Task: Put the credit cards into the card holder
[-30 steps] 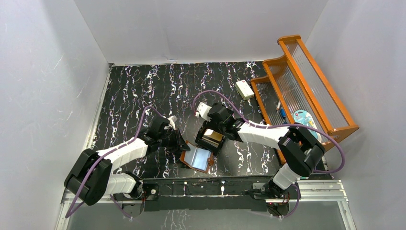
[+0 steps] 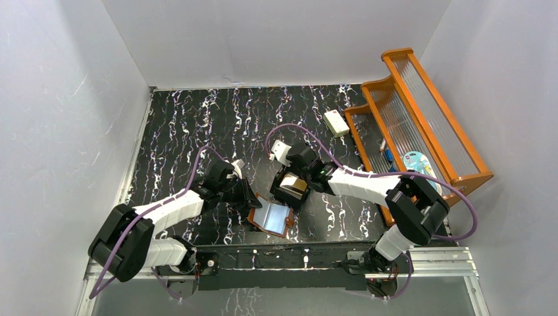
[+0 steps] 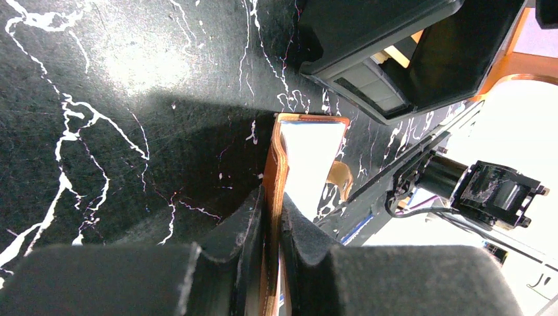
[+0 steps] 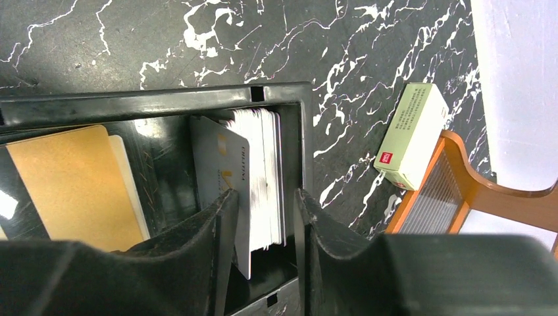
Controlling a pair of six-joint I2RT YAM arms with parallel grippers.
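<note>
The brown leather card holder (image 2: 268, 219) lies spread near the table's front edge, its pale inside facing up. My left gripper has the leather's edge between its close-set fingers; the holder's brown rim (image 3: 279, 155) runs up from them in the left wrist view. A stack of white-edged cards (image 4: 260, 178) stands in one compartment of the black tray (image 2: 289, 203). Leaning away from that stack is a grey card (image 4: 220, 160). My right gripper is part open over this compartment, the grey card's lower part and the stack showing between its fingers.
Another compartment of the black tray holds a tan card or notebook (image 4: 76, 184). A small pale green box (image 2: 336, 123) sits near the wooden shelf (image 2: 421, 112) on the right. The table's back left is clear.
My right arm has shifted slightly over the black tray. The left arm and the card holder show no visible movement.
</note>
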